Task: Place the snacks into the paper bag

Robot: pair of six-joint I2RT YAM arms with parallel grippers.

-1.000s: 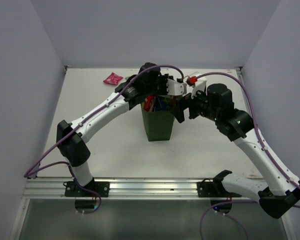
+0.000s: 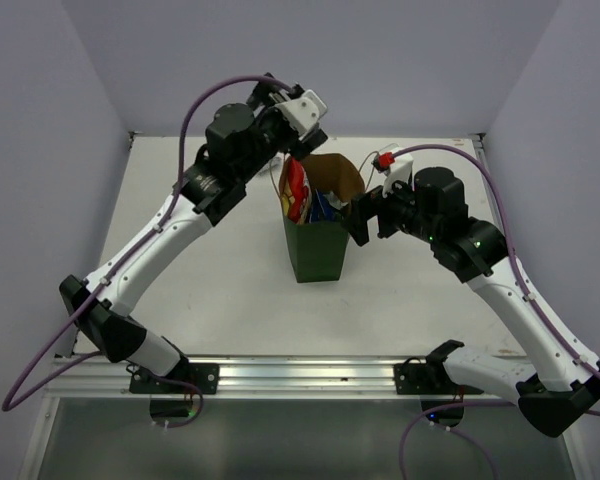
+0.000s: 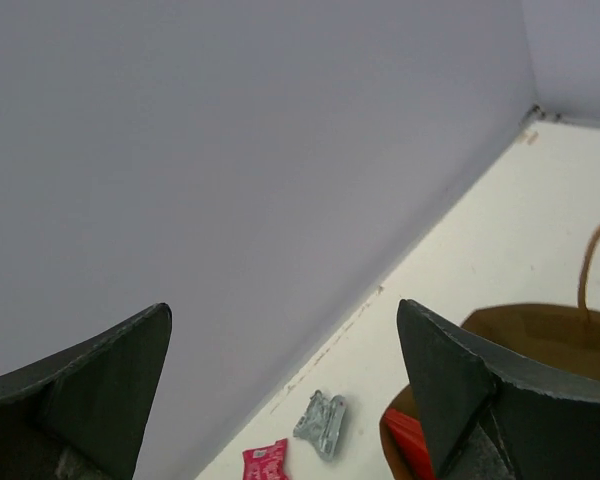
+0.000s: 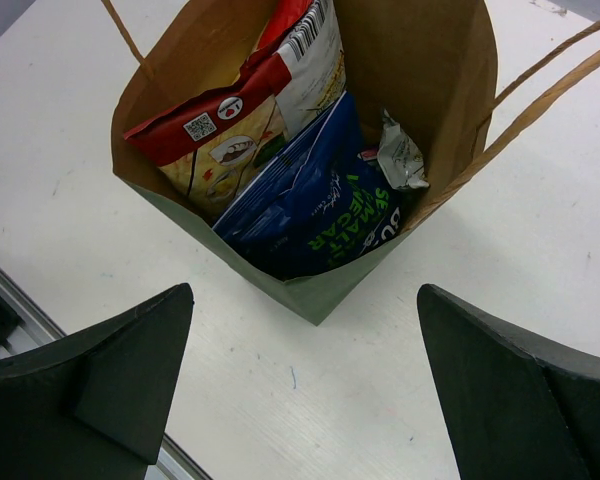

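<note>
The green-brown paper bag (image 2: 318, 255) stands open on the table. Inside it, in the right wrist view, are a red-and-yellow packet (image 4: 235, 150), a dark blue crisp packet (image 4: 330, 215) and a small silver packet (image 4: 400, 155). Behind the bag, two snacks lie loose in the left wrist view: a grey packet (image 3: 323, 425) and a pink packet (image 3: 266, 463); the left arm covers the pink one from above. My left gripper is open and empty, raised beyond the bag's left side. Open too, my right gripper hangs by the bag's right front, nothing between its fingers.
Twisted paper handles (image 4: 545, 100) stick up from the bag's rim. Grey walls (image 2: 50, 150) border the table, and a metal rail (image 2: 310, 370) runs along its front. The table (image 2: 220, 290) is bare on the right side of the bag.
The left gripper was over the bag, then moved up and left, away from it. The right arm has stayed still.
</note>
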